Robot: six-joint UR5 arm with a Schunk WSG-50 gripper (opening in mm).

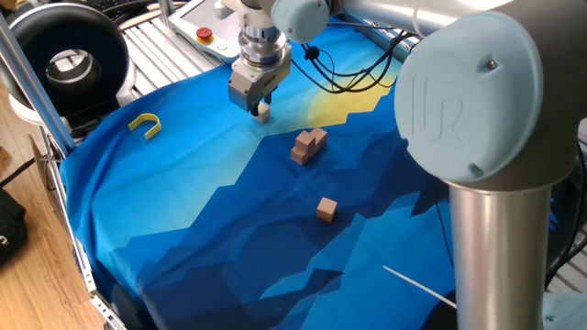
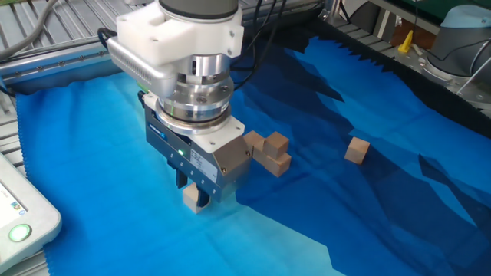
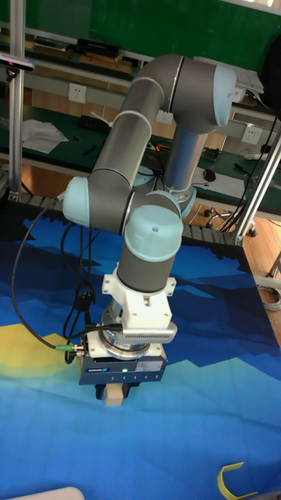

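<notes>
My gripper [image 2: 192,192] points down at a light wooden cube [image 2: 192,203] resting on the blue cloth. Its two dark fingers are spaced apart at the top of the cube, and one finger [image 2: 202,193] covers part of it. In exterior view 3 the same cube [image 3: 112,399] shows below the gripper body, between the fingers. Whether the pads press on it or stand clear of it cannot be made out. Elsewhere lie a small cluster of brown wooden blocks [image 1: 301,154], one block stacked on top, and a lone wooden cube [image 1: 326,210].
A yellow curved strip [image 1: 146,123] lies on the cloth's left side in exterior view 1. At the table edge sits a control pendant with a red button [image 1: 204,34]. A white rod [image 1: 417,285] lies near the arm's base. Much of the blue cloth [image 1: 183,174] is bare.
</notes>
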